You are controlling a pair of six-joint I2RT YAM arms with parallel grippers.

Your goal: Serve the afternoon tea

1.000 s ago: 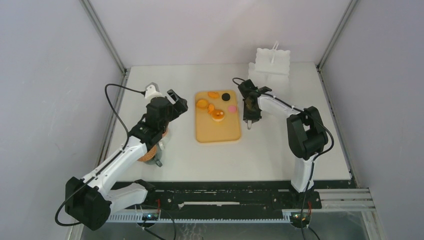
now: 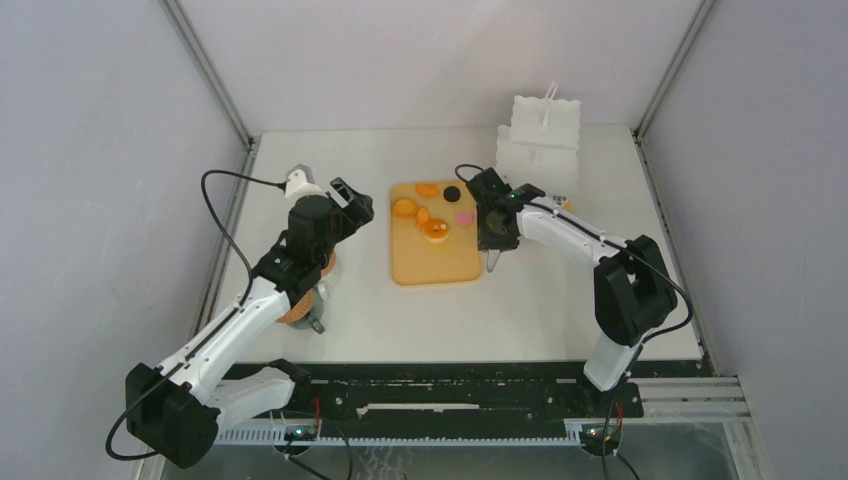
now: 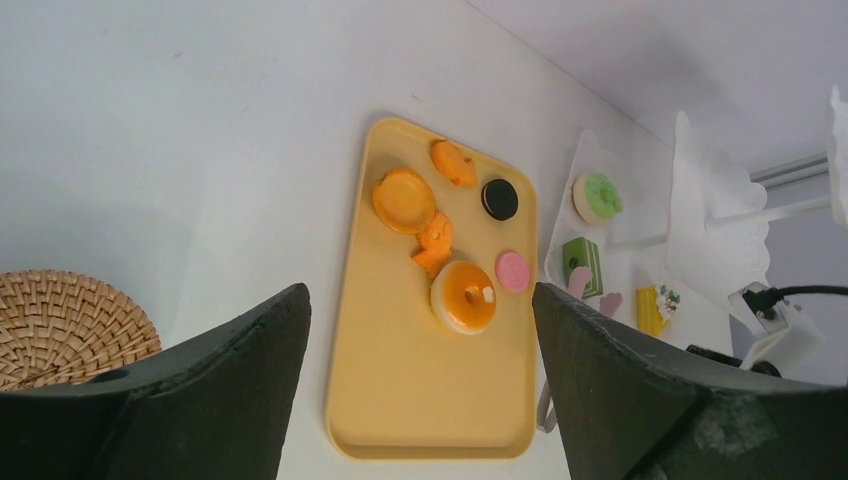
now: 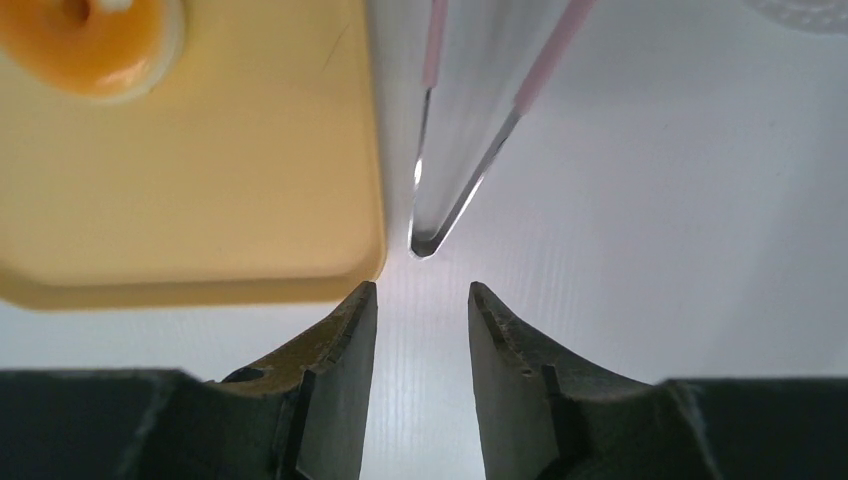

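A peach tray [image 3: 430, 390] holds an orange-glazed donut [image 3: 463, 298], orange pieces [image 3: 434, 244], a small orange plate [image 3: 403, 200], a black cookie [image 3: 499, 199] and a pink disc [image 3: 512, 271]. My left gripper stands open above the table, left of the tray, nothing between its fingers. My right gripper is open at the tray's right edge. Pink-handled tongs [image 4: 470, 190] lie on the table just beyond its fingertips, beside the tray.
A white tiered stand [image 2: 538, 150] with treats, including a green donut [image 3: 600, 197], is at the back right. Woven mats [image 2: 296, 308] lie under the left arm. The table's front middle is clear.
My right arm has swung toward the front and slightly left, its gripper now lower beside the tray. My left arm has barely moved.
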